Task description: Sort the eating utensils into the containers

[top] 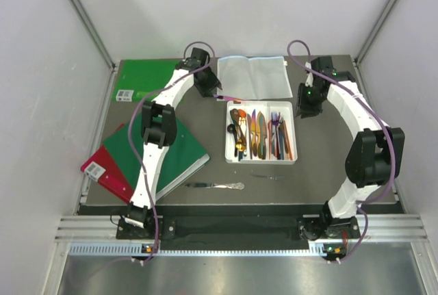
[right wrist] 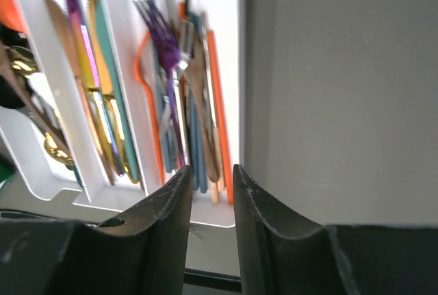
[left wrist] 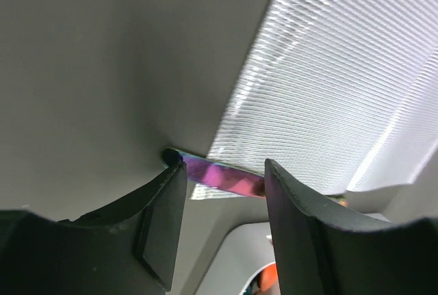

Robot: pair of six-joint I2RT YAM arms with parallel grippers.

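A purple-pink utensil (left wrist: pixel 236 180), probably a knife, lies on the table along the lower edge of the white ribbed mat. In the left wrist view my left gripper is part open over one end of it, the utensil crossing the gap without clear grip. The white tray (top: pixel 295 137) holds several utensils in compartments: spoons (top: pixel 232 131) left, knives (top: pixel 261 127) in the middle, forks (right wrist: pixel 164 45) right. My right gripper (top: pixel 299 111) is part open just right of the tray, nothing held. An ornate-handled knife (top: pixel 229 186) and a small fork (top: pixel 265 176) lie in front of the tray.
The white ribbed mat (top: pixel 254 78) lies behind the tray. A green folder (top: pixel 147 76) is at the back left; a larger green binder (top: pixel 174 155) overlaps a red one (top: pixel 109 172) at front left. Table right of the tray is bare.
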